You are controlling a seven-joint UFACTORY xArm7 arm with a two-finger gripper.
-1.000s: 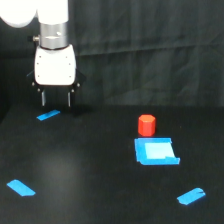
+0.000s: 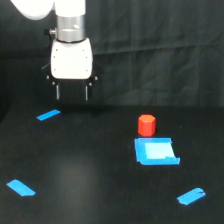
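Observation:
My gripper (image 2: 72, 94) hangs at the upper left above the dark surface, below the white arm. Its dark fingers stand wide apart, open, with nothing visible between them. To the right and nearer the camera sits a small red block (image 2: 146, 125) with cut corners. Just in front of it lies a white square with a blue border (image 2: 139, 153). The block stands by the square's back edge; whether the two touch I cannot tell. A clear sideways gap separates the gripper from both.
Blue tape strips mark the dark surface (image 2: 95, 165): one at the back left (image 2: 48, 114), one at the front left (image 2: 20, 187), one at the front right (image 2: 190, 196). Between them the middle is bare. A dark curtain (image 2: 150, 60) closes off the back.
The arm and its gripper have shifted to the right and slightly upward in the picture. The red block, the blue-edged square and the tape strips are where they were.

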